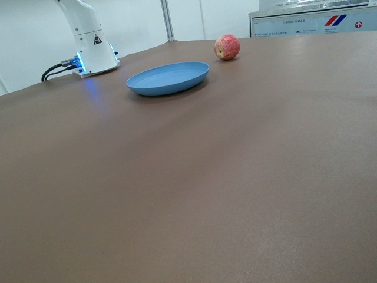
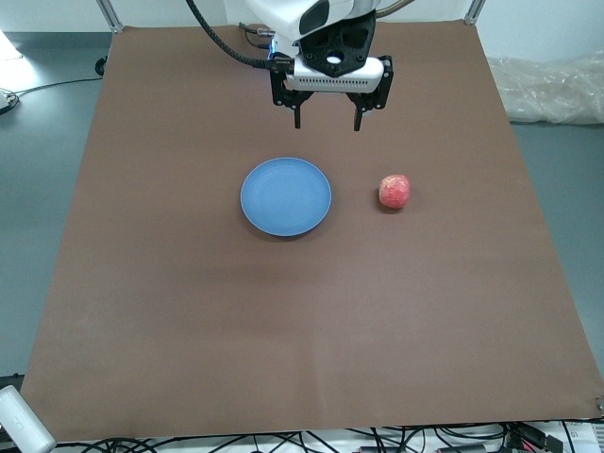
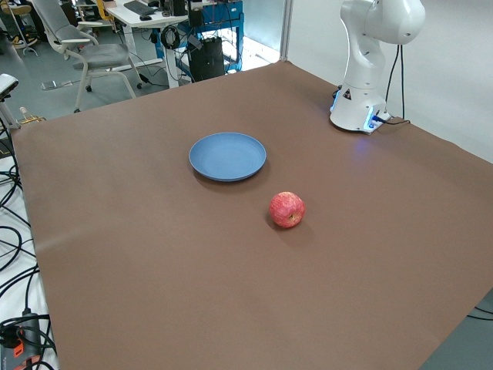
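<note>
A red apple [image 2: 394, 192] rests on the brown table, to the right of a round blue plate [image 2: 285, 196] in the left camera view. In the top camera view the apple [image 1: 227, 47] is behind and right of the plate [image 1: 167, 79]; in the right camera view the apple [image 3: 286, 209] is nearer than the plate [image 3: 227, 157]. The gripper [image 2: 327, 122] hangs at the far end of the table in the left camera view, away from both, its two dark fingers apart with nothing between them. The other views show the white arm without the fingertips.
The brown tabletop [image 2: 302, 330] is otherwise clear. Cables [image 3: 15, 254] run beyond one edge. A white wall [image 3: 454, 77] stands behind the arm's base, and a chair and desk are off the table in the right camera view.
</note>
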